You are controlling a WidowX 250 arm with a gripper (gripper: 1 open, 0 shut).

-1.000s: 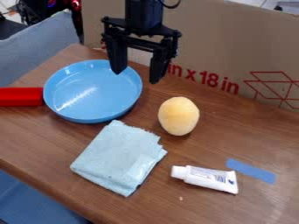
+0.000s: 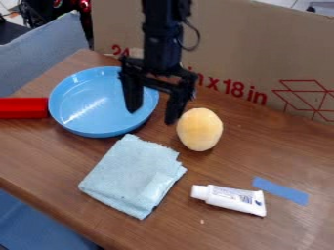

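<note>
My black gripper [image 2: 154, 104] is open, its two dark fingers hanging over the right half of the blue plate [image 2: 81, 111] and just past its rim, blurred by motion. To the right of the fingers sits a pale yellow-orange rounded object [image 2: 200, 131]. A folded light blue cloth [image 2: 131, 177] lies in front of the plate, and a white tube [image 2: 229, 197] rests at the front right beside a strip of blue tape [image 2: 279, 190].
A red object [image 2: 23, 108] lies left of the plate. A cardboard box wall [image 2: 261, 59] stands along the back. The wooden table [image 2: 274, 146] is otherwise clear at the right.
The gripper has come down and slightly toward the front, ending lower over the plate's right side. The objects on the table look unmoved.
</note>
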